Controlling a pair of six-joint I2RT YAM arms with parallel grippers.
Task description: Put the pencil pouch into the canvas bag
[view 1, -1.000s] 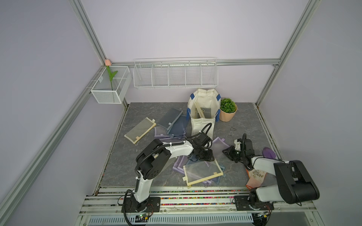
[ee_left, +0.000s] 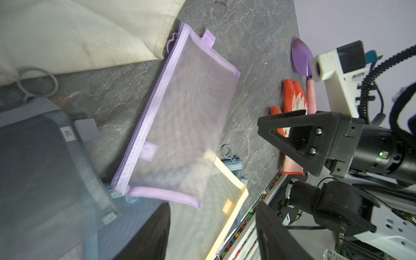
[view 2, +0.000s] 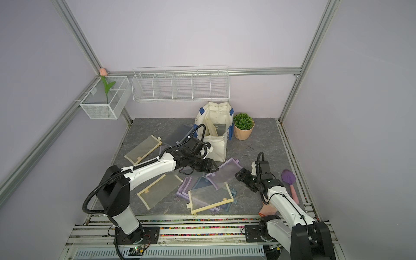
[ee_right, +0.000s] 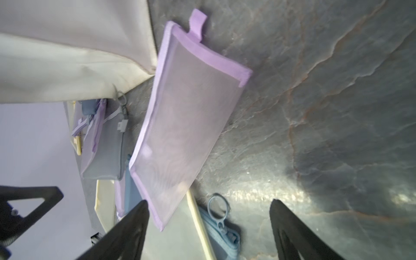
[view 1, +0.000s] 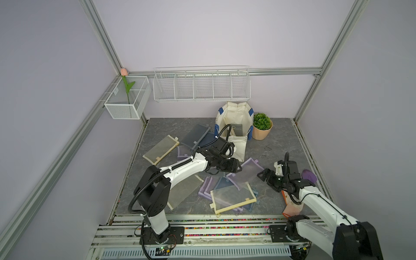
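Note:
The cream canvas bag [view 2: 217,147] with blue trim stands open at the back centre, flatter items inside. Mesh pencil pouches lie scattered before it: a lilac one [ee_left: 177,108], a yellow-edged one [view 1: 231,199], grey and blue ones. My left gripper [view 1: 234,166] hangs over the pouches in front of the bag, open and empty, the lilac pouch ahead of its fingers in the left wrist view. My right gripper [view 2: 245,176] is open and empty, low beside the lilac pouch's right side.
A potted plant [view 1: 262,130] stands right of the bag. A purple trowel [view 2: 288,176] and an orange glove [ee_left: 291,97] lie at the right edge. Wire baskets [view 1: 201,86] hang on the back wall. Bare tabletop shows at the back right.
Both arms have risen; my left gripper has moved up and back from over the front pouches. The bag and pouches look unmoved.

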